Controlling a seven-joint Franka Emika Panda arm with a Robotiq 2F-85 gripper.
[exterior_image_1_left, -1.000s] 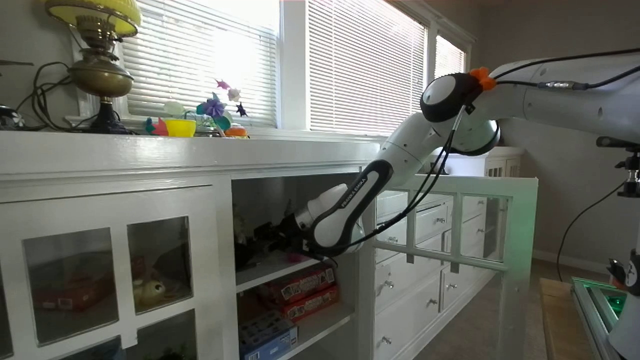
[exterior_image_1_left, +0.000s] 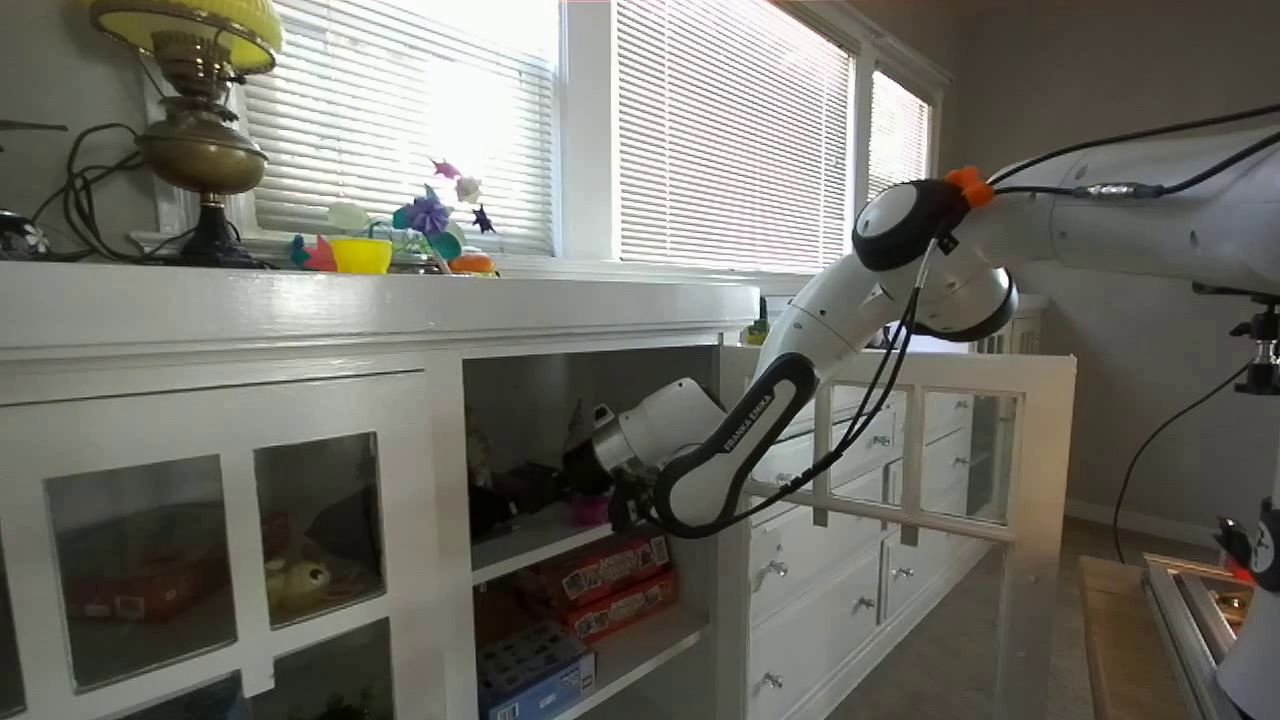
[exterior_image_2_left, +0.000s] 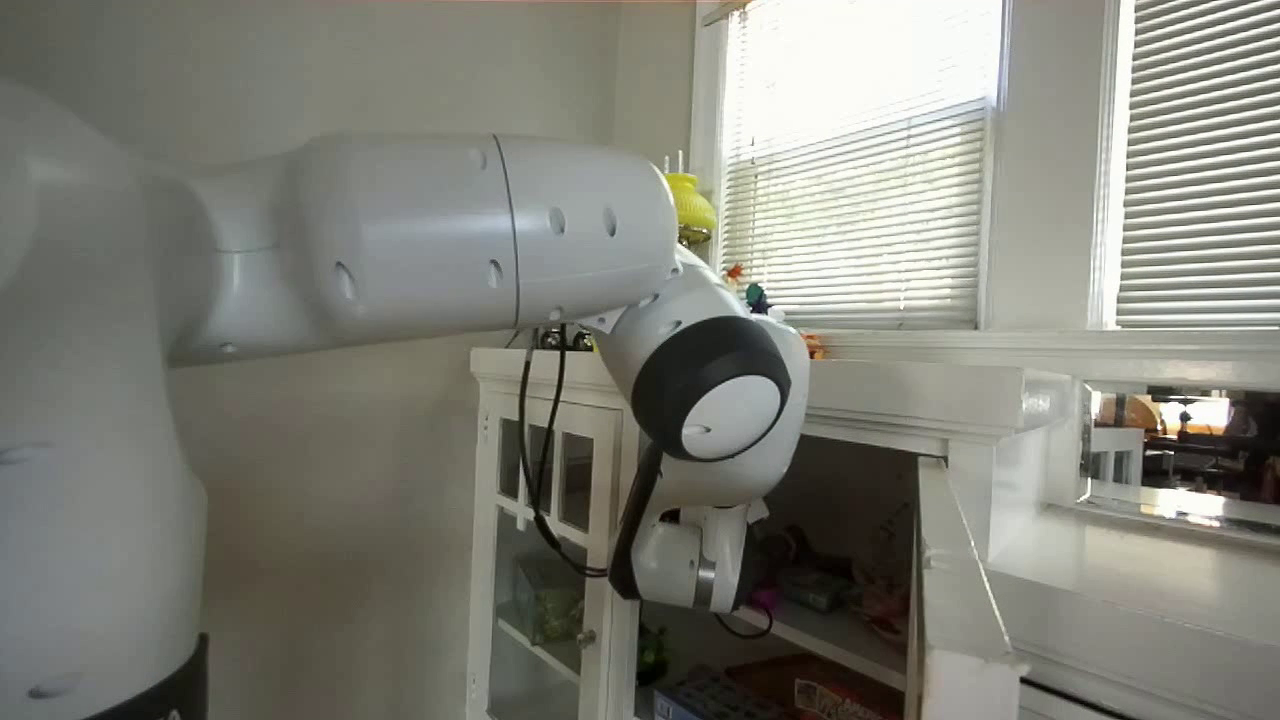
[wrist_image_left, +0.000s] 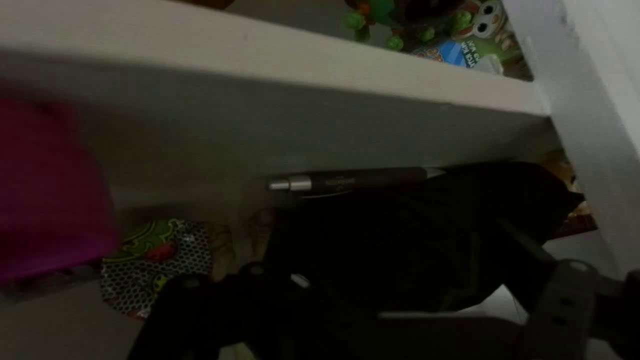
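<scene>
In the exterior views my gripper (exterior_image_1_left: 554, 482) reaches into the open cabinet, over its upper shelf (exterior_image_1_left: 528, 554), and shows only as a dark shape. The wrist view is dim; there my gripper stands open, its dark fingers wide apart at the bottom. A black, soft-looking thing (wrist_image_left: 384, 240) lies in front of and between them; I cannot tell whether they touch it. Beside it is a dark pen (wrist_image_left: 366, 178) with a silver end. At the left are a magenta thing (wrist_image_left: 48, 192) and a patterned packet (wrist_image_left: 159, 264).
Red boxes (exterior_image_1_left: 606, 570) and a blue box (exterior_image_1_left: 534, 674) sit on the shelf below. The cabinet's glazed door (exterior_image_1_left: 1041, 480) stands swung out beside the arm. A brass lamp (exterior_image_1_left: 204, 156) and pinwheels (exterior_image_1_left: 428, 216) are on the cabinet top.
The arm has drawn back to the right, and the gripper is less far into the cabinet. More of the magenta thing on the upper shelf shows now.
</scene>
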